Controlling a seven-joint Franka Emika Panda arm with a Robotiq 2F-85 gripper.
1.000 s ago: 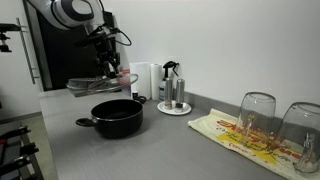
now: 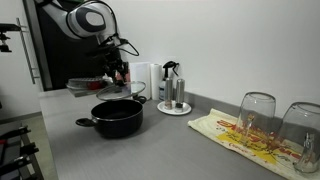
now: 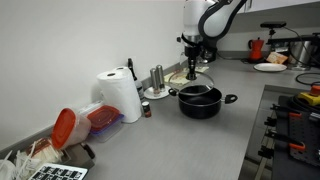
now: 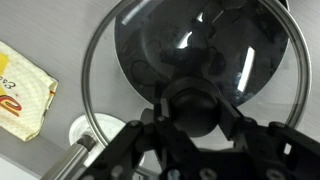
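Note:
A black pot (image 2: 118, 118) with side handles stands on the grey counter at the left in exterior view 1. Over it hangs a clear glass lid (image 2: 124, 91) with a thin rim, tilted and apart from the pot in exterior view 2. My gripper is shut on the round black knob (image 4: 192, 108) of the lid. Through the glass in the wrist view the dark pot (image 4: 165, 40) shows, off toward the top and not centred under the lid (image 4: 88, 85).
Two upturned glass jars (image 2: 256, 112) stand on a patterned yellow cloth (image 2: 218, 128) at the right. Behind the pot, a white plate (image 2: 174, 109) holds bottles. In exterior view 2, a paper towel roll and plastic containers with red lids stand at the left. The front counter is clear.
The arm and the lid have come down closer to the pot. The lid's tilt has also changed, and my gripper keeps its hold on the knob. The pot has not moved.

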